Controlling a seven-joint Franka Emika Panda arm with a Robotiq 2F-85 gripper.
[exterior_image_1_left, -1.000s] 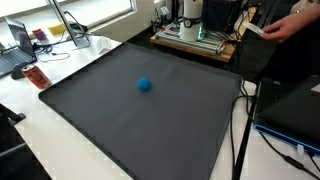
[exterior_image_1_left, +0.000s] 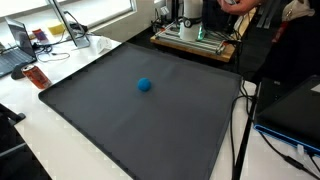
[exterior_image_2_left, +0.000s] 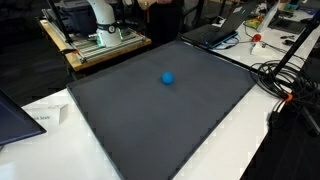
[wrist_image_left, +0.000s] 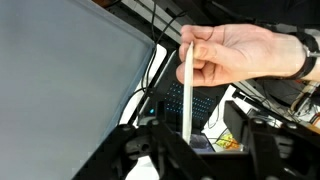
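Observation:
A person's hand (wrist_image_left: 235, 55) holds a slim white stick (wrist_image_left: 188, 90) by its far end in the wrist view. Its near end reaches down between the dark fingers of my gripper. Those fingers stand apart, with a gap showing on both sides of the stick. Part of the same hand (exterior_image_1_left: 240, 5) shows at the top edge of exterior view 1. A small blue round object (exterior_image_1_left: 144, 85) lies alone on the dark mat (exterior_image_1_left: 120, 130); it also appears in exterior view 2 (exterior_image_2_left: 167, 77). My gripper is outside both exterior views.
An orange-red can (exterior_image_1_left: 36, 76) stands on the white table left of the mat. A laptop (exterior_image_1_left: 15, 50) and cables lie behind it. At the right, loose cables and a black case (exterior_image_1_left: 290, 115) border the mat. Most of the mat is clear.
In exterior view 1 the hand with the white stick has moved up and left, toward the top edge of the picture. The blue object and the can have stayed put.

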